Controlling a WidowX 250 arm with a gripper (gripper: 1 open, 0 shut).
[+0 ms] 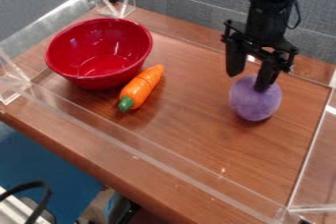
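Note:
A purple round object (252, 104) lies on the right side of the wooden table (178, 154). My black gripper (251, 69) hangs down over it from above, with one finger low against the top of the purple object and the other further left. The fingers stand apart, and I cannot make out anything held between them.
A red bowl (98, 46) sits at the back left, with an orange carrot (143, 84) lying beside it on the right. Clear plastic walls edge the table. The front and middle of the table are clear.

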